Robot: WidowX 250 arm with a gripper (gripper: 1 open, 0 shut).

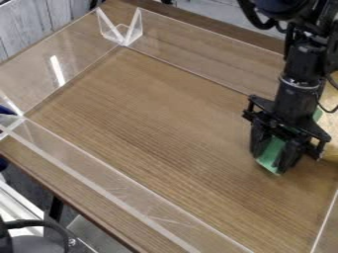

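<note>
My black gripper (282, 138) reaches down at the right side of the wooden table, shut on a green object (272, 156) that shows below and between its fingers. The fingers hide much of the object, so I cannot tell what it is.
A light tan, rounded item (329, 138) lies at the right edge, partly behind the gripper. The table (145, 119) is clear across its middle and left. Clear plastic edging runs along its borders. A black arm part (34, 237) sits at the lower left.
</note>
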